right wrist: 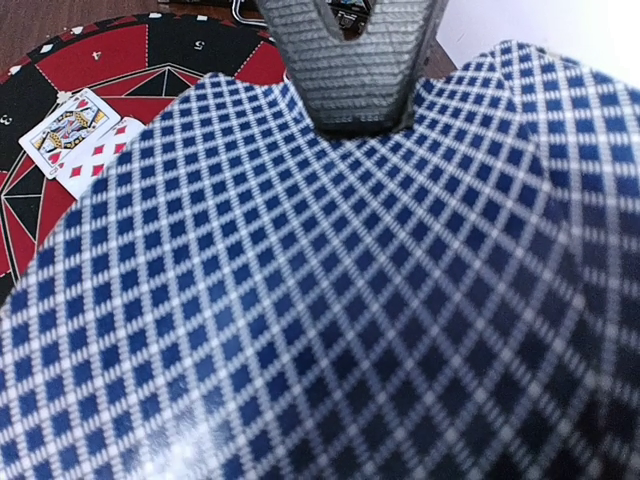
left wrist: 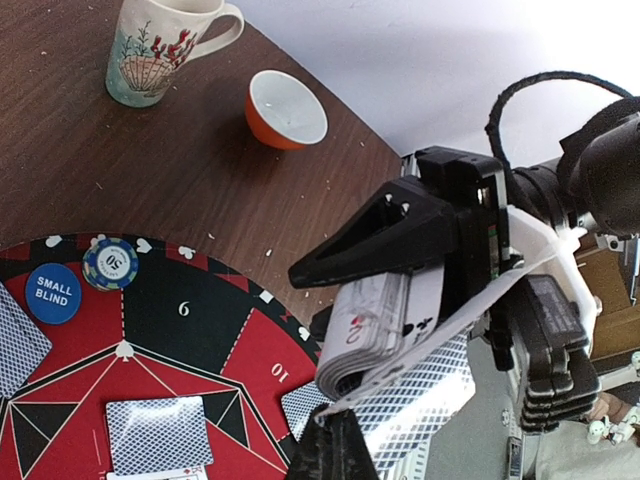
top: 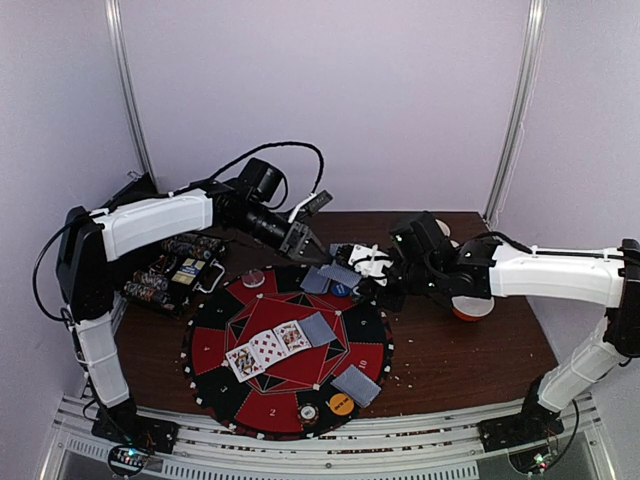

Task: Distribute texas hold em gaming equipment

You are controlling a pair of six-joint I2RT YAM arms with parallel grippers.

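My right gripper is shut on a bent deck of cards (left wrist: 365, 325), held above the mat's far right part. One card (left wrist: 415, 405) fans out from the deck, blue checked back showing. Its near edge meets the tips of my left gripper, which is shut; whether the card is pinched there is hard to tell. Checked card backs fill most of the right wrist view below a grey finger (right wrist: 360, 80). On the mat (top: 225, 315) lie three face-up cards (top: 267, 347) in a row, with a face-down card (top: 318, 329) at their right end.
Face-down cards (top: 356, 385) lie at the mat's near right, beside an orange disc (top: 341, 404) and a chip (top: 308, 413). A blue small blind disc (left wrist: 52, 293) and chip (left wrist: 110, 263) sit far. A mug (left wrist: 155, 50), bowl (left wrist: 286, 110) and chip case (top: 175, 275) stand off the mat.
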